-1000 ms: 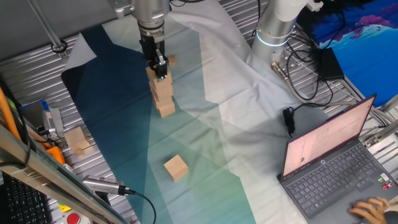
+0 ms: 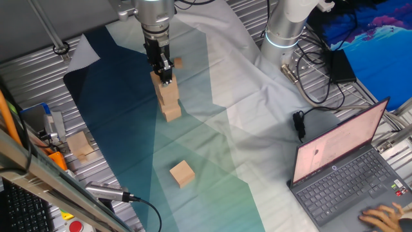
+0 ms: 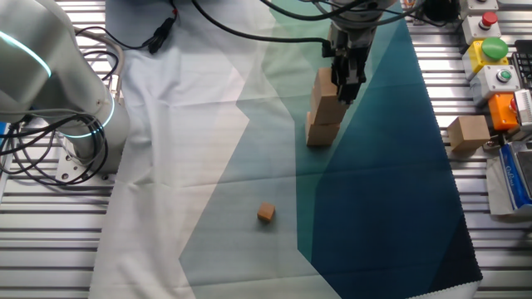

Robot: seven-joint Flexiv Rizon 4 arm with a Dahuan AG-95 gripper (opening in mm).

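Observation:
Light wooden blocks stand in a stack on the cloth. In exterior view 1 the upper block (image 2: 169, 97) rests, slightly offset, on a lower block (image 2: 171, 113). Exterior view 2 shows a tall upper part (image 3: 326, 106) above the lower block (image 3: 321, 134). My black gripper (image 2: 167, 80) points down at the top of the stack, its fingertips against or right beside the upper wood. Seen from the other side, the gripper (image 3: 349, 90) covers part of that wood. Whether its fingers are closed on it is hidden.
A loose wooden block (image 2: 182, 173) lies nearer the front, and a small cube (image 3: 266, 213) lies behind the stack. Another block (image 3: 469, 134) sits off the cloth. A laptop (image 2: 347, 171) with a hand on it occupies the right. Open cloth surrounds the stack.
Over the last second my gripper has come down slightly and shifted a little left, and the top wood sits lower with it. Compared with about a second ago, there is slight movement.

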